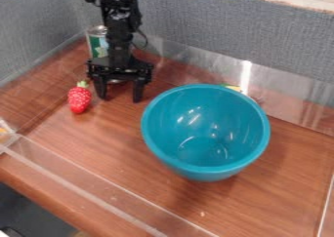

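Observation:
My black gripper [120,85] hangs low over the wooden floor at the back left, open, just right of and slightly behind a red strawberry [78,98] with a green top. The strawberry lies on the wood, apart from the fingers as far as I can tell. A teal bowl [205,134] stands empty to the right of the gripper. Behind the arm, a can [98,41] with a green label is partly hidden.
Grey padded walls [235,36] bound the back and left, with a clear strip along their foot. A small yellow thing is mostly hidden behind the bowl. Bare wood lies in front of the strawberry and right of the bowl.

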